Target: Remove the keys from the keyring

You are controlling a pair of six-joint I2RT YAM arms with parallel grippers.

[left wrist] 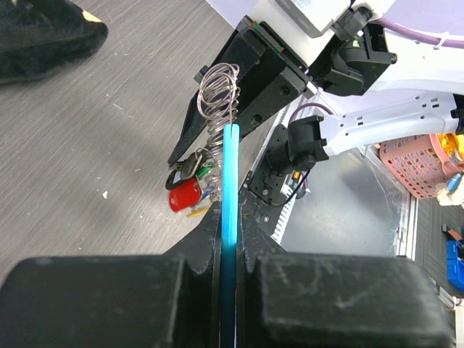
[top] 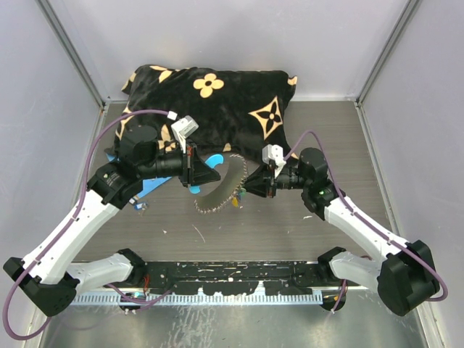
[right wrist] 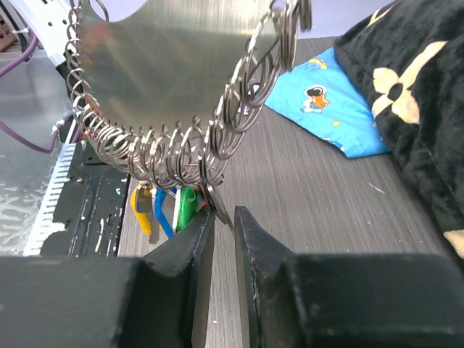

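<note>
A keyring board, a curved metal plate [top: 225, 185] with a blue handle [left wrist: 230, 174] and wire rings [right wrist: 174, 156] along its edge, hangs between the arms. My left gripper [top: 203, 172] is shut on the blue handle. My right gripper is shut on a thin metal piece at the rings along the lower edge; whether it is a ring or key is unclear. Keys with red [left wrist: 185, 194], green [right wrist: 187, 206], blue and yellow [right wrist: 140, 210] heads hang below the rings, partly hidden.
A black patterned cushion [top: 203, 101] fills the back, with a blue cloth [right wrist: 326, 109] at its left. The grey floor around the grippers is mostly clear, apart from small items [top: 141, 206] at left.
</note>
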